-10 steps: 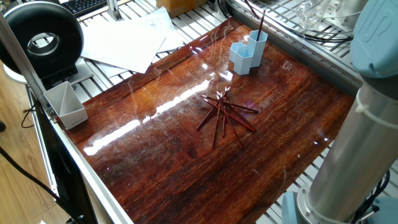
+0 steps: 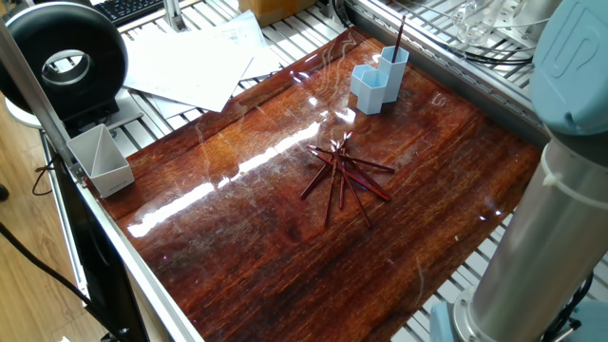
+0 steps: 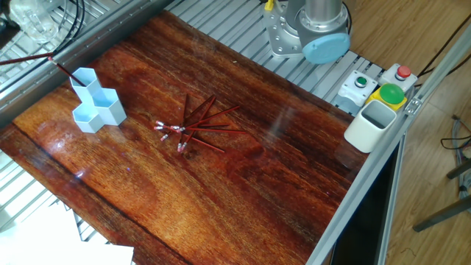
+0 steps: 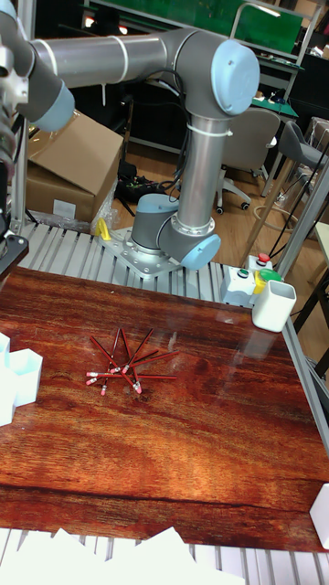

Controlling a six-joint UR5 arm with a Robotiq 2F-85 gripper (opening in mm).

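Several dark red pencils lie crossed in a loose pile mid-table, their pale ends bunched together. A light-blue holder of joined hexagonal cups stands near the table's edge. One pencil leans upright in its taller cup. In exterior view 2, another dark red pencil reaches in from the left edge, its tip close to the cupped pencil's top; what supports it is out of frame. The arm extends to the left in exterior view 3, where a dark part shows at the edge. My gripper's fingers are not visible.
A white square cup stands at a table corner beside a button box with a green button. White papers lie beyond one edge, and another white box sits at a corner. Bare tabletop surrounds the pile.
The arm's blue joint has shifted slightly. Pile and holder are unchanged.
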